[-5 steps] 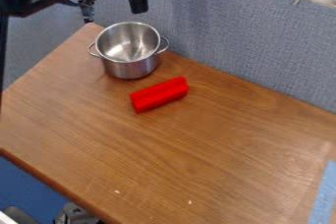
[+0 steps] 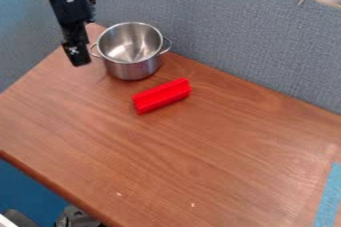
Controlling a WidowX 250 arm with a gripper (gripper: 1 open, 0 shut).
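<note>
My gripper (image 2: pixel 76 52) is at the upper left, lowered beside the left side of a silver two-handled pot (image 2: pixel 130 62); it is open, and nothing shows between its fingers. The pot stands upright on the wooden table, its visible interior empty. A red block (image 2: pixel 162 96) lies on the table to the pot's lower right.
Grey padded walls (image 2: pixel 226 37) border the back and left of the table (image 2: pixel 186 161). The right and front of the tabletop are clear. A blue strip (image 2: pixel 328 196) lies at the right edge.
My gripper has come down from high above the pot and moved left to the pot's left side. The pot and red block look unmoved.
</note>
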